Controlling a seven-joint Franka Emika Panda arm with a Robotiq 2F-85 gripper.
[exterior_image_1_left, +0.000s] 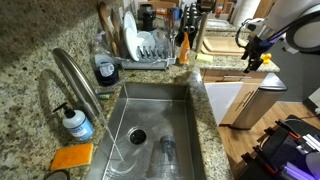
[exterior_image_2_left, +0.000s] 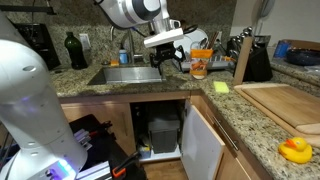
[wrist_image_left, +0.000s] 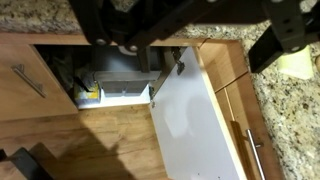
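Note:
My gripper is open, its two dark fingers far apart at the top of the wrist view with nothing between them. It hangs above the counter edge near an open cabinet door (wrist_image_left: 195, 125), whose pale inner face shows below. In exterior view 2 the gripper (exterior_image_2_left: 167, 66) appears in front of the sink area, higher than the door (exterior_image_2_left: 195, 140). A grey bin (exterior_image_2_left: 165, 133) stands inside the open cabinet. No contact between the fingers and the door can be made out.
The granite counter holds a cutting board (exterior_image_2_left: 280, 102), a yellow rubber duck (exterior_image_2_left: 295, 150), a yellow sponge (exterior_image_2_left: 221, 87) and an orange-lidded jar (exterior_image_2_left: 200, 64). A steel sink (exterior_image_1_left: 150, 120) lies left of the door in exterior view 1. Wood floor (wrist_image_left: 90, 145) is free below.

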